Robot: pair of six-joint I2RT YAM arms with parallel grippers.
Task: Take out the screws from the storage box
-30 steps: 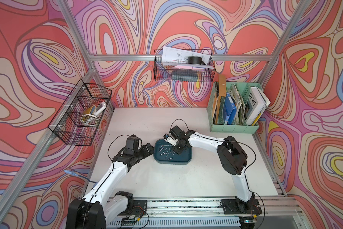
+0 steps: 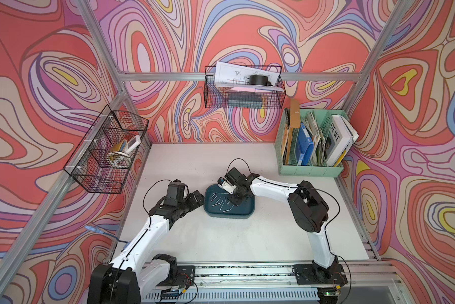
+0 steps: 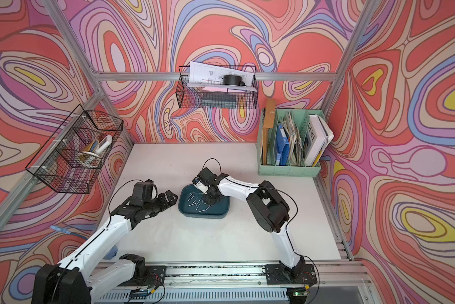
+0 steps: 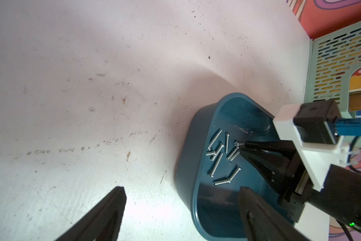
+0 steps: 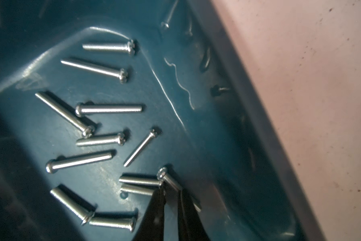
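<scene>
A dark teal storage box (image 2: 245,211) sits on the white table, with several silver screws (image 5: 96,162) lying loose on its floor. My right gripper reaches down into it; its dark fingers stand slightly apart at the tips, beside screws at the lower middle of the right wrist view. Whether a screw lies between them is unclear. My left gripper is open above the table just left of the box, with no object held between its fingers.
A green file box (image 2: 308,169) with folders stands at the back right. Wire baskets (image 2: 245,101) hang on the back and left walls. The white table (image 2: 237,238) is bare in front of and left of the storage box, except for a blue object by the left arm.
The right gripper and wrist have shifted very slightly over the box. The left arm looks still.
</scene>
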